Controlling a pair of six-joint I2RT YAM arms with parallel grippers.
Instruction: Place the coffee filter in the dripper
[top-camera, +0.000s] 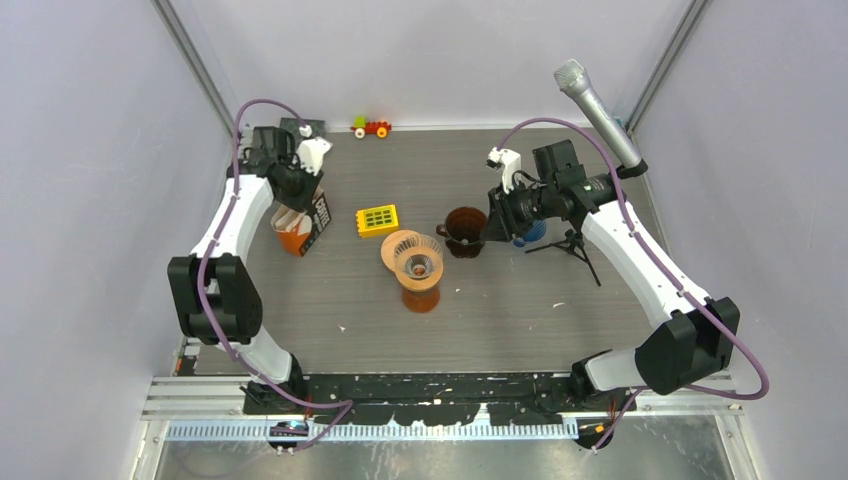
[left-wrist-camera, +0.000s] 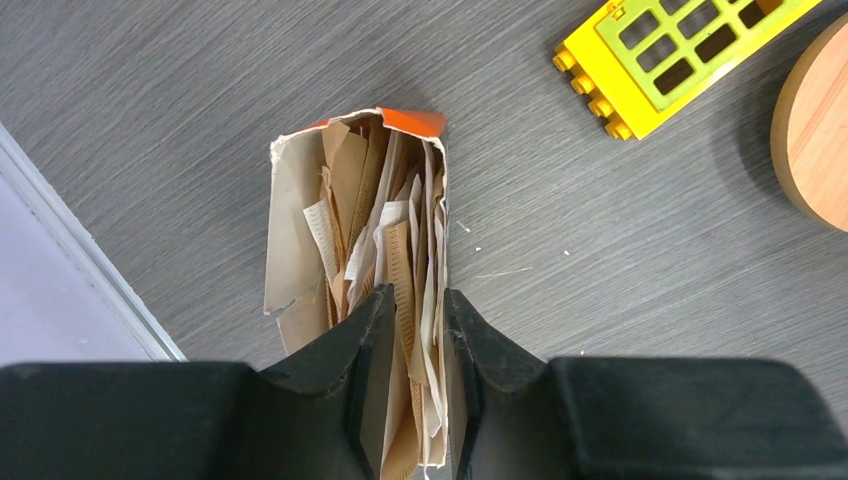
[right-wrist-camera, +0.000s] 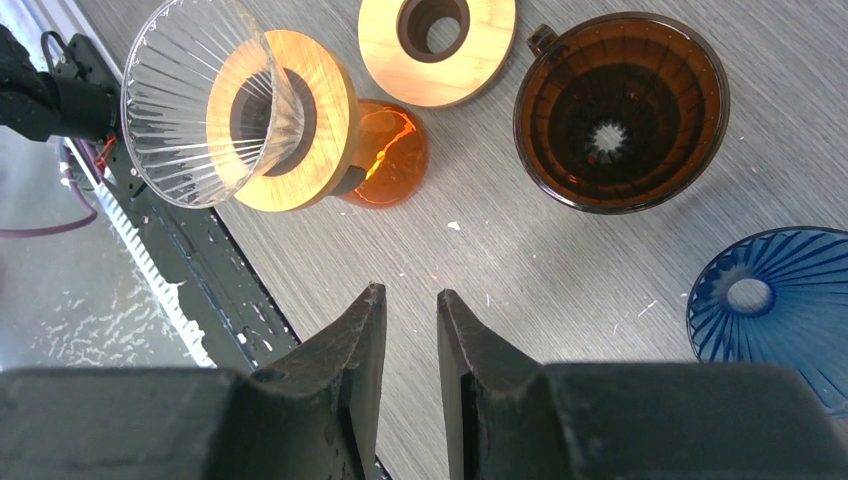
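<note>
Brown and white paper coffee filters (left-wrist-camera: 400, 270) stand on edge, packed in an open orange and black box (top-camera: 295, 240) at the left of the table. Directly over the box is my left gripper, its fingers parted, with filters visible below and between them. Whether the fingertips touch any filter I cannot tell. A clear ribbed dripper (right-wrist-camera: 210, 100) with a wooden collar sits on an amber carafe (right-wrist-camera: 395, 155), mid-table in the top view. My right gripper hangs open over bare table, right of the brown dripper, nothing between its fingers.
A brown dripper (right-wrist-camera: 620, 110) and a blue dripper (right-wrist-camera: 775, 300) stand right of the carafe. Beside it lie a wooden ring (top-camera: 391, 250) and a yellow block (top-camera: 377, 220). A small tripod (top-camera: 575, 245) is under the right arm. The front of the table is clear.
</note>
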